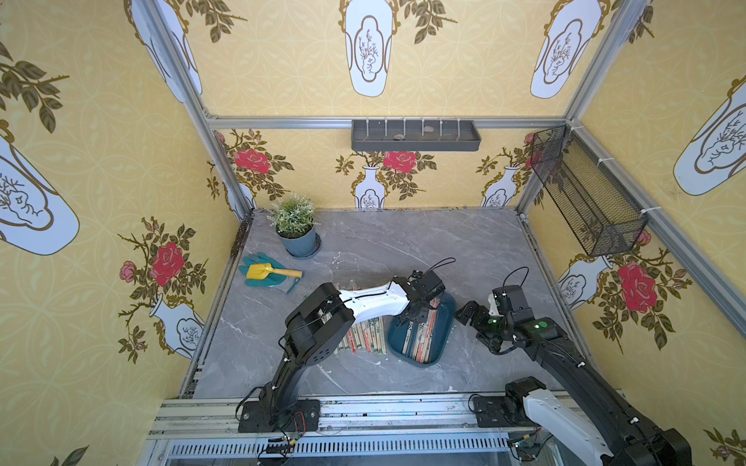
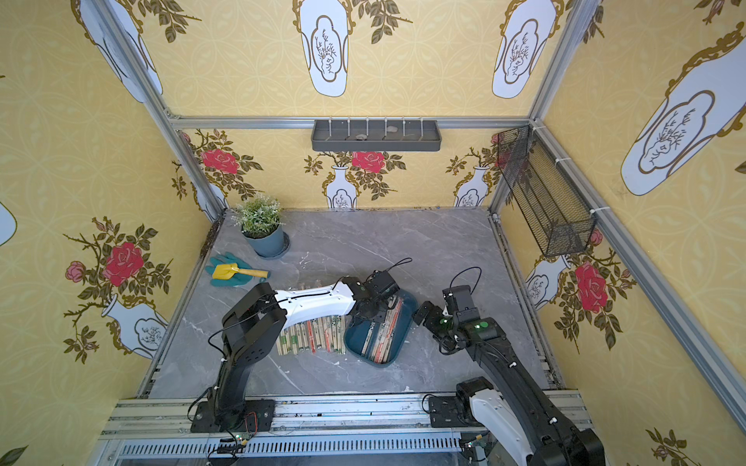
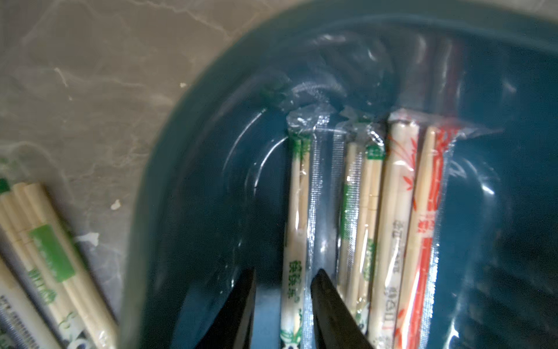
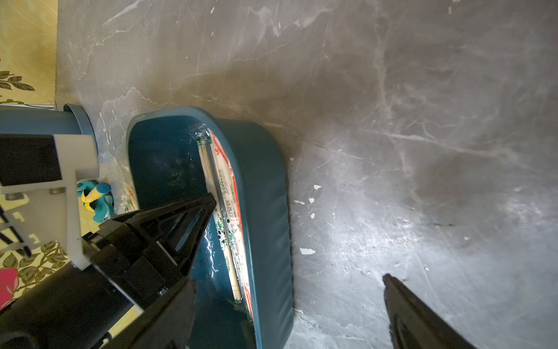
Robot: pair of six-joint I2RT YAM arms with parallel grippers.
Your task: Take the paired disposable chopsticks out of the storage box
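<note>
A dark blue-green storage box (image 1: 447, 326) stands on the table, with several wrapped pairs of chopsticks (image 1: 423, 339) lying side by side in it. In the left wrist view, a green-printed pair (image 3: 296, 232) is leftmost in the box, slightly apart from the red-printed pair (image 3: 415, 232). My left gripper is open over the box; the green-printed pair runs through the gap between its fingertips, and whether it touches them I cannot tell. To the right of the box, my right gripper has its fingers wide apart and nothing between them.
Several more wrapped chopsticks (image 1: 365, 336) lie in a row left of the box, partly under the left arm. A potted plant (image 1: 295, 221) and a yellow trowel (image 1: 268, 272) on a teal glove occupy the back left. The table's back right is clear.
</note>
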